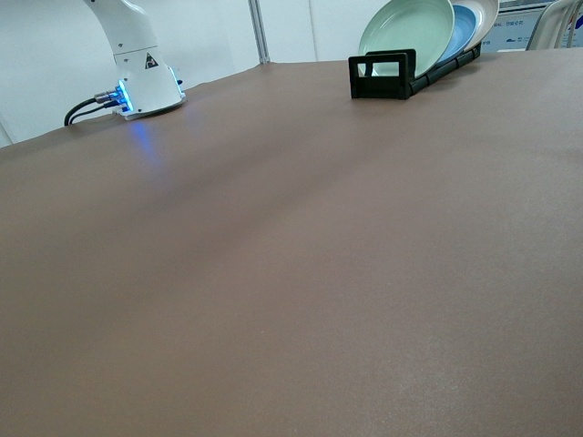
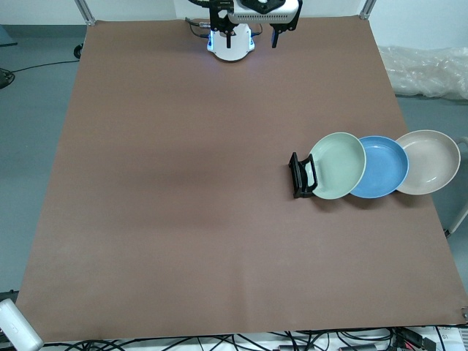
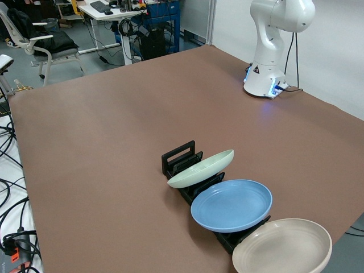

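Note:
In the left view my gripper [image 2: 250, 35] hangs at the top, above the arm's white base [image 2: 230, 47], far from the dishes; its black fingers point down, and whether they grip anything is unclear. A black rack [image 2: 302, 175] at the table's right holds three tilted plates: pale green [image 2: 337, 165], blue [image 2: 379, 167] and cream [image 2: 428, 162]. In the right view they lean in the rack's slots [image 3: 179, 158]. The top view shows the rack [image 1: 383, 87] near the back, with the green plate [image 1: 406, 32] foremost.
The brown table [image 2: 190, 205] is bare across its middle and left. A white cylinder [image 2: 18, 325] and cables sit beyond the front edge. The arm's base [image 3: 263, 79] stands at the back edge against a white wall.

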